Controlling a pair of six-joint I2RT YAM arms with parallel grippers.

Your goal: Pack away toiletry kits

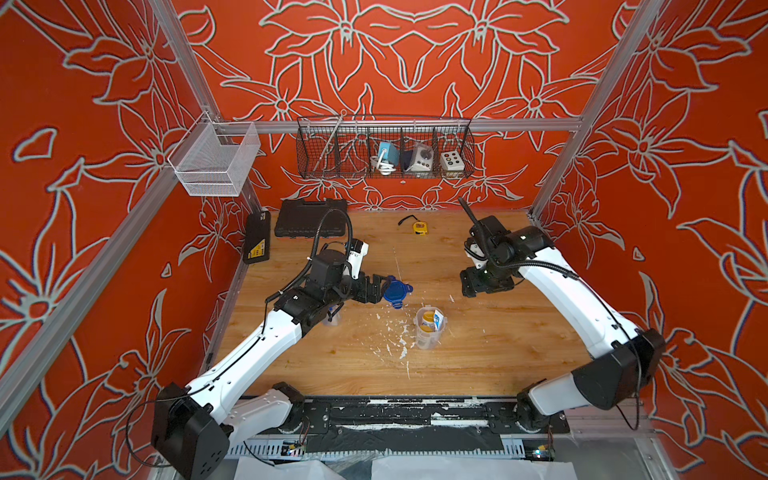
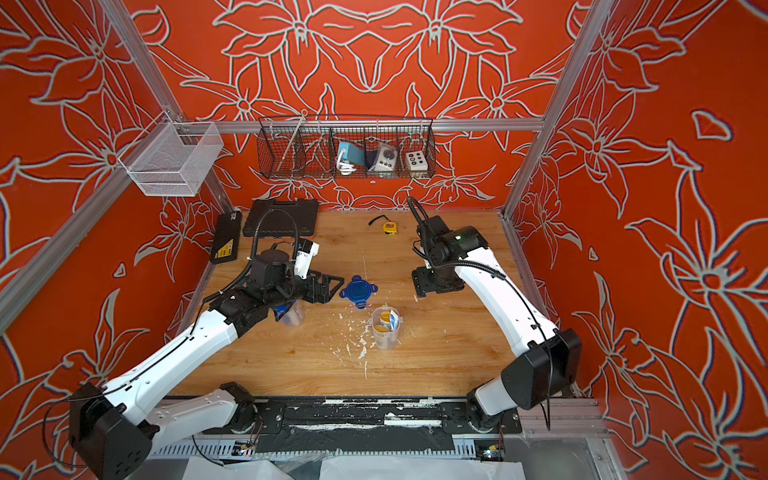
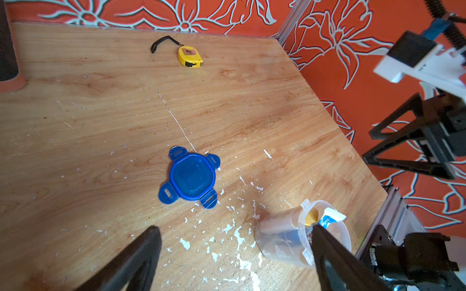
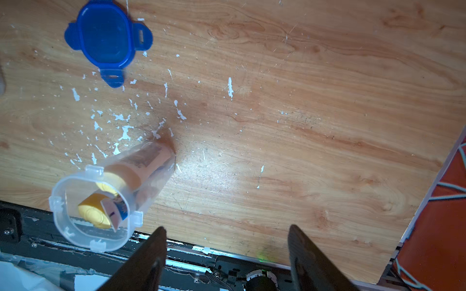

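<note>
A clear tub [image 1: 428, 339] stands upright near the table's front middle, its top uncovered; yellow-capped items [image 4: 94, 211] and a white-and-blue tube [image 3: 329, 217] show inside. Behind it, a blue four-tabbed lid [image 3: 193, 175] lies flat on the wood, apart from both grippers. Left of the lid my left gripper is open and empty. To the right my right gripper holds its fingers apart over the table, nothing between them. A second clear container [image 2: 293, 314] with some blue at its top sits partly hidden behind the left arm.
A yellow tape measure [image 1: 420, 228] lies at the back. Black cases [image 1: 312, 217] fill the back left corner. A wire basket [image 1: 384, 148] and a white mesh basket [image 1: 214, 166] hang above. Bare wood extends across the right side.
</note>
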